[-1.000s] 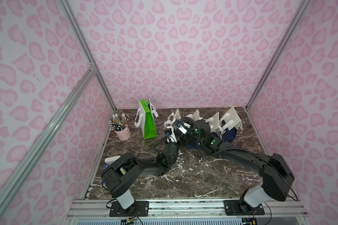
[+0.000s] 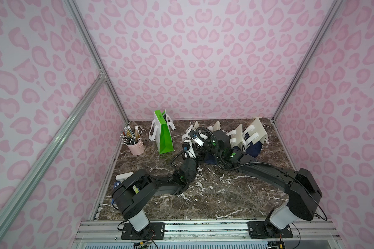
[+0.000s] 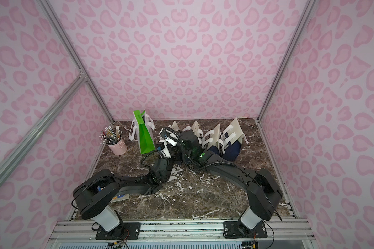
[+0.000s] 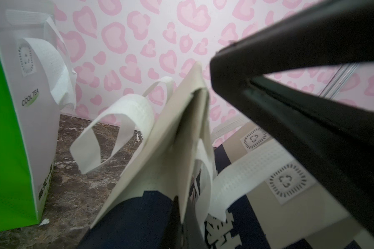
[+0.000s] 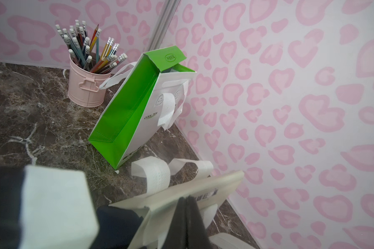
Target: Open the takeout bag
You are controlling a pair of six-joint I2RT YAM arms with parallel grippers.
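Observation:
A tan and navy takeout bag [image 4: 153, 182] with white strap handles fills the middle of the left wrist view, its top corner pointing up and its opening narrow. At its near side edge, my left gripper is shut, with the thin tan edge running down between the fingertips. The black arm part crossing the upper right of that view is the other arm. In the right wrist view, my right gripper is shut with nothing seen between its fingers, its tips over the bag's top [image 5: 195, 193]. From above, the arms hide most of this bag.
A green and white bag [image 2: 163, 134] stands to the left, with a pink bucket of pencils [image 2: 136, 147] beyond it. Several more tan and navy bags [image 2: 255, 133] stand to the right. The front middle of the table [image 2: 220, 199] is clear.
My right arm has shifted slightly to the left and up in the top left view. The left arm stays almost still, and the other bags have not moved.

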